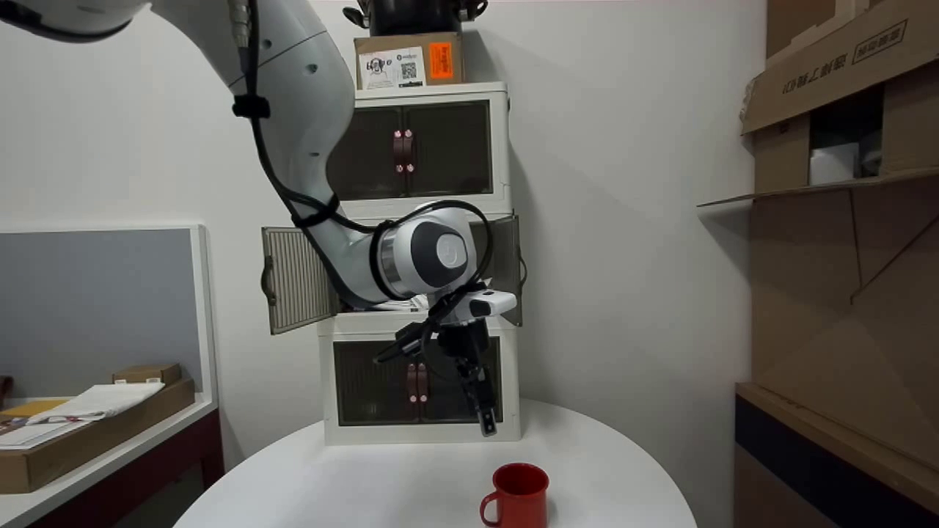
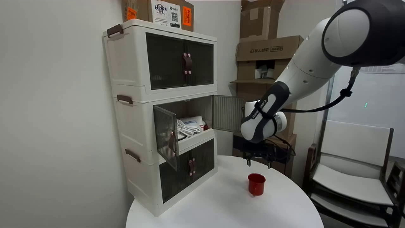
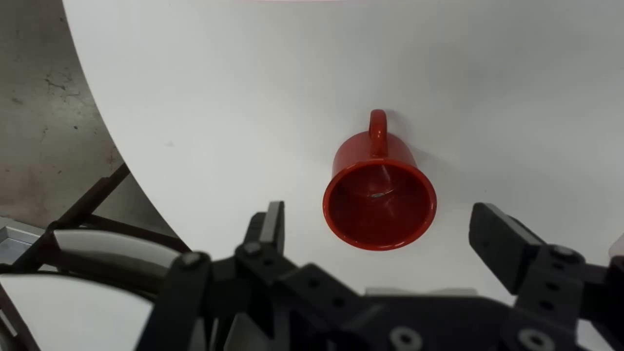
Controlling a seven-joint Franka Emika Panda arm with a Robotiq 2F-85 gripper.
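A red mug (image 1: 521, 497) stands upright on the round white table, its handle toward the left in exterior view 1. From the wrist view I look down into the empty-looking mug (image 3: 380, 204), whose handle points to the top of the picture. My gripper (image 2: 259, 165) hangs above the mug, apart from it. In the wrist view the gripper is open, its two fingers far apart with nothing held between them, and the mug shows in the gap beyond them.
A white stacked cabinet (image 2: 129, 83) stands at the table's back; its middle doors (image 2: 165, 133) are swung open, with white folded material (image 2: 190, 127) inside. A white chair (image 2: 353, 182) is beside the table. Bare tabletop (image 2: 212, 201) surrounds the mug.
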